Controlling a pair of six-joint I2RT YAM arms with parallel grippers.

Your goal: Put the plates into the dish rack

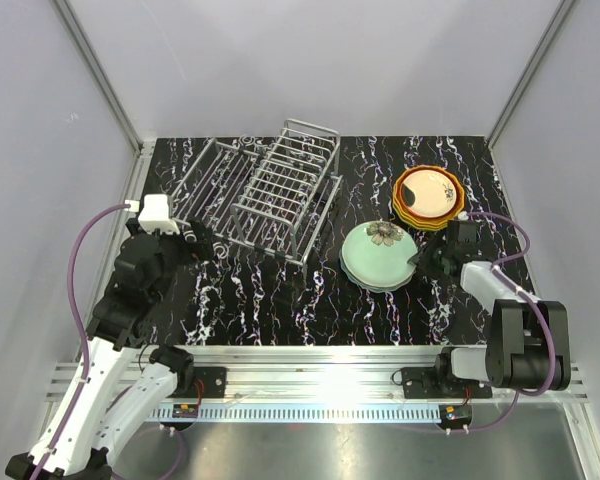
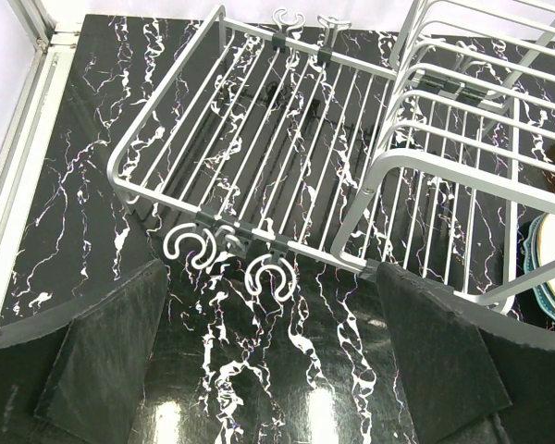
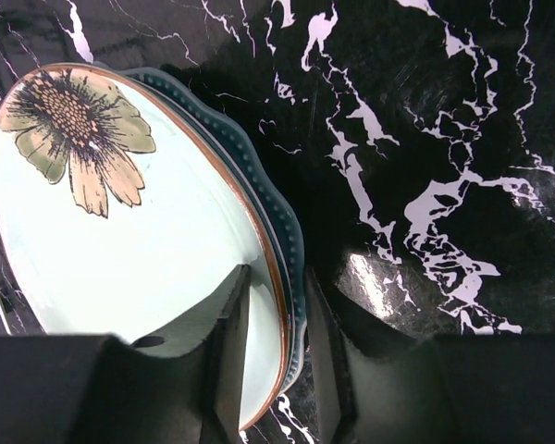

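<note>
A pale green plate with a flower print (image 1: 378,260) tops a small stack at mid-table; scalloped blue-grey edges of plates beneath it (image 3: 291,222) show in the right wrist view. My right gripper straddles the stack's rim, one finger over the top plate's face and the other outside the edge. A gap shows between its fingers; whether they touch the rim is unclear. The wire dish rack (image 1: 242,200) is empty at the back left. My left gripper stands open before the rack's left front, with nothing between its fingers.
At the back right, behind my right gripper, sits a second stack of yellow and orange-rimmed plates (image 1: 430,195). Curled hooks (image 2: 271,277) stick out from the rack's front edge. Clear black marbled tabletop (image 1: 270,310) lies in front of the rack.
</note>
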